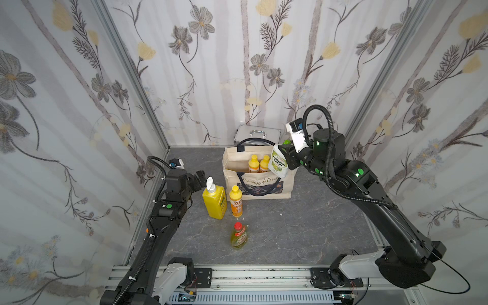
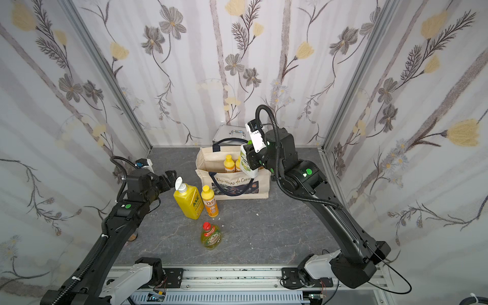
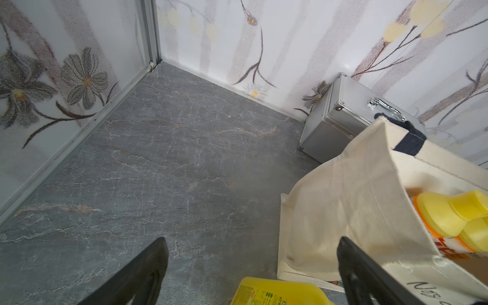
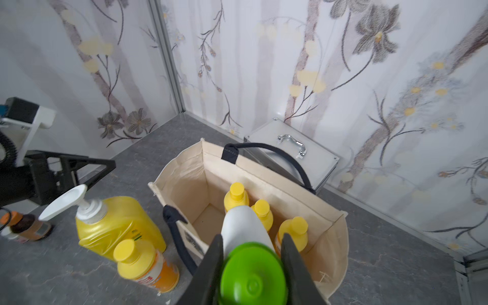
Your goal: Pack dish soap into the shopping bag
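Note:
My right gripper is shut on the green cap of a white bottle (image 1: pixel 278 161), which hangs tilted over the right part of the beige shopping bag (image 1: pixel 231 184). The bag stands upright with its mouth open. Inside it are yellow-capped orange bottles (image 4: pixel 237 197), three of them in the right wrist view. In front of the bag stand a yellow pump bottle (image 1: pixel 215 202), a yellow-orange bottle (image 1: pixel 236 201) and a red-capped bottle (image 1: pixel 238 237). My left gripper is open with its fingers wide apart, behind and above the pump bottle, holding nothing.
A silver case (image 3: pixel 350 109) stands behind the bag against the wall. Dark straps (image 2: pixel 228 190) loop at the bag's front and back. A small brown bottle (image 4: pixel 29 226) stands off at the left in the right wrist view. Table to the bag's right is bare.

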